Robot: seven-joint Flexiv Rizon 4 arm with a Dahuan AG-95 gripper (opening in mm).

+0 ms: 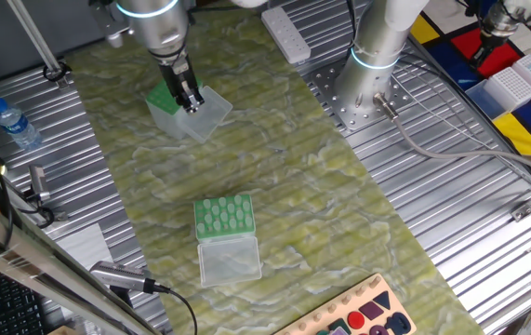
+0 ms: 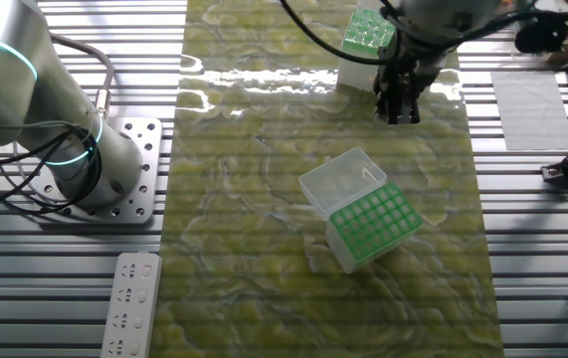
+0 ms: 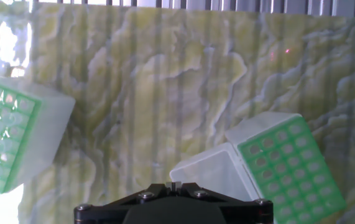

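Two clear boxes with green racks stand lid-open on the marbled mat. The empty-holed rack (image 2: 375,221) has its clear lid (image 2: 343,182) folded out; in the wrist view, that same empty rack (image 3: 292,168) is at lower right. The other rack (image 1: 225,216) carries several pale caps or tubes, its lid (image 1: 230,261) lying flat toward the bottom of exterior view 1. My gripper (image 1: 191,106) overlaps the empty-holed box there but hangs above the mat between both boxes in exterior view 2. Its fingertips meet in the wrist view, with nothing visible between them.
A wooden shape board (image 1: 353,312) lies at the mat's lower end. A white power strip (image 1: 286,35) and the robot base flank one side; a water bottle (image 1: 16,124) stands on the other. Between the two boxes the mat is bare.
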